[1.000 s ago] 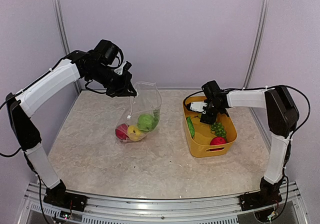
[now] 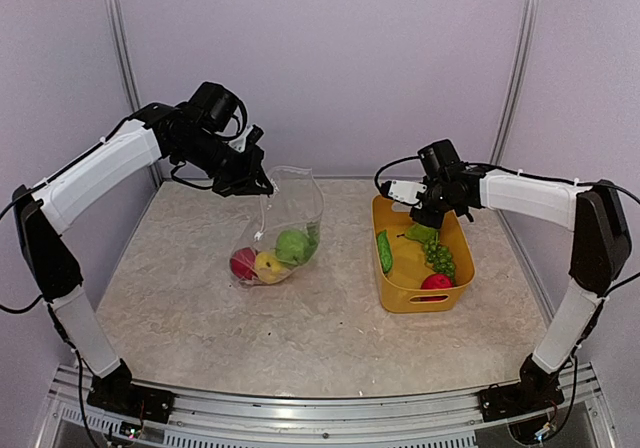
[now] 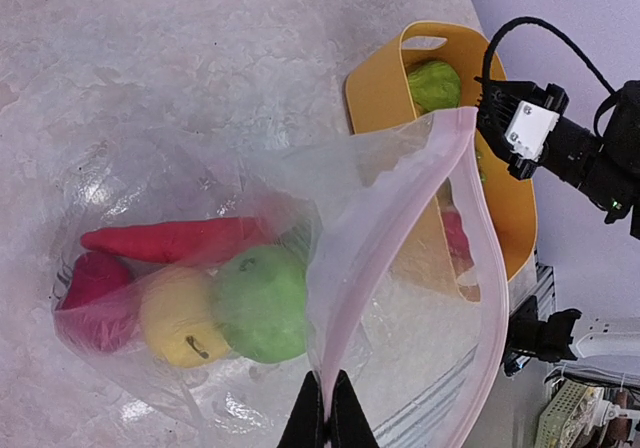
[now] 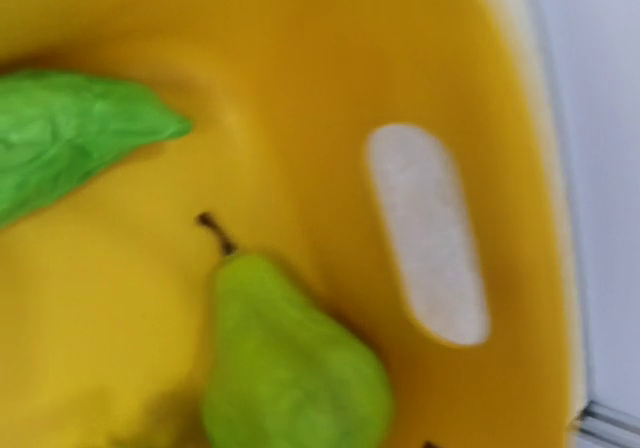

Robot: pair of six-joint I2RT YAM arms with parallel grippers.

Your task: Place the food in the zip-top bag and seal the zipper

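Note:
The clear zip top bag [image 2: 298,201] stands with its mouth up on the left half of the table. A corner of its pinkish rim [image 3: 392,230] is pinched in my left gripper. Inside the bag lie a red pepper [image 3: 175,239], a dark red fruit [image 3: 98,303], a yellow fruit [image 3: 183,318] and a round green one [image 3: 262,303]. My right gripper [image 2: 430,218] is over the back of the yellow basket [image 2: 408,298], close above a green pear [image 4: 295,378]. Its fingers are almost wholly out of the right wrist view, so their opening is unclear.
Also in the basket are a green cucumber-like vegetable [image 2: 384,252], grapes [image 2: 440,257] and a red item [image 2: 436,282]. The basket's walls rise around the food. Bare table [image 2: 300,338] lies in front of the bag and between bag and basket.
My right gripper has moved slightly up and right in the top view, uncovering the pear. The basket has shifted a little to the right. The left arm and bag look nearly still.

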